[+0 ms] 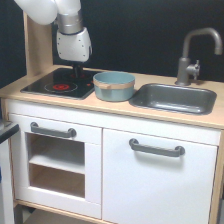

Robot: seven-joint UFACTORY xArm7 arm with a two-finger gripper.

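The white arm comes down from the top left, ending in a dark gripper low over the black stove at its back edge; whether the fingers are open or shut is too small to tell. A teal pot sits on the counter right of the stove, left of the sink.
A steel sink with a grey faucet fills the right of the wooden counter. Below are an open cubby and a white door with grey handles. A dark wall stands behind.
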